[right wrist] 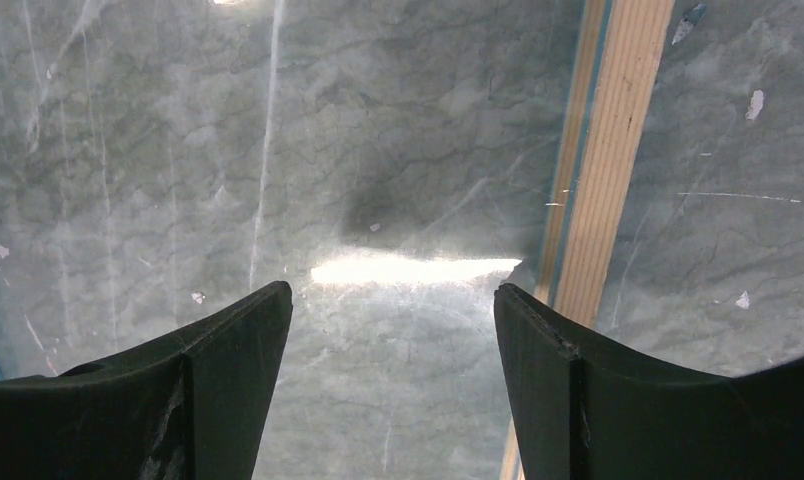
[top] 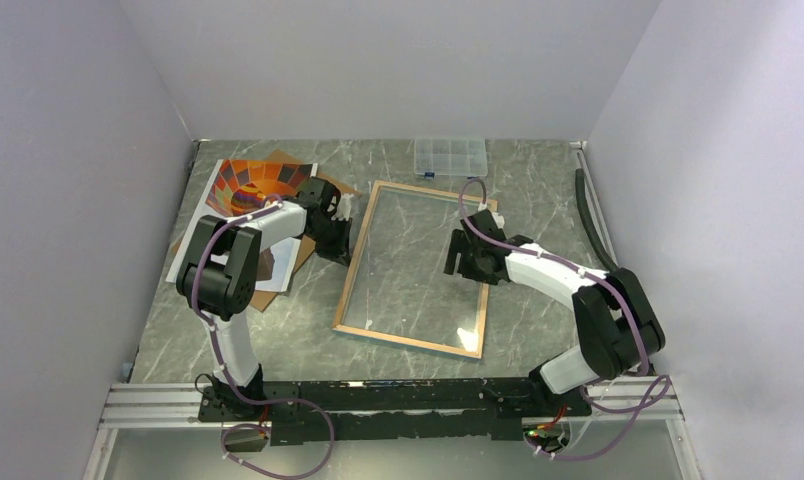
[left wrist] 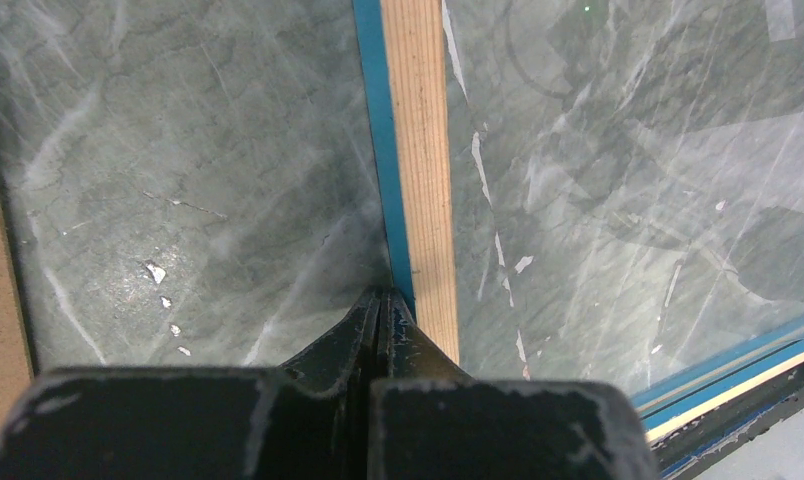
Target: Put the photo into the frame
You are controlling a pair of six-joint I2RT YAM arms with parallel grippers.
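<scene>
The wooden frame (top: 341,290), blue along its side, lies on the table with a clear pane (top: 408,265) inside it. At the left, the hot-air balloon photo (top: 253,178) rests on a brown board, partly covered by my left arm. My left gripper is shut, its tips beside the blue outer edge of the frame's left side; nothing shows between its fingers. Over the right part of the pane, my right gripper stands open with nothing between its fingers, left of the frame's right side (right wrist: 613,150).
The brown board (top: 308,250) lies askew left of the frame. A clear compartment box (top: 450,157) stands behind the frame. A black tube (top: 595,222) runs along the table's right edge. Bare tabletop (top: 538,175) shows to the frame's right.
</scene>
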